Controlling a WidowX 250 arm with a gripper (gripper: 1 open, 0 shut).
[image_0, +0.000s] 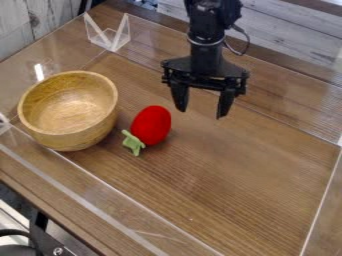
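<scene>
A red oval object (152, 124) with a light green piece at its lower left lies on the wooden table, right of a tan bowl (64, 112). Above and to the right of the red object, my black gripper (201, 92) stands open over bare table, its two sides spread apart with nothing seen between them.
A small clear V-shaped plastic stand (110, 32) is at the back left. The right and front of the wooden table (254, 190) are clear. A black cable shows at the bottom left corner and another at my wrist.
</scene>
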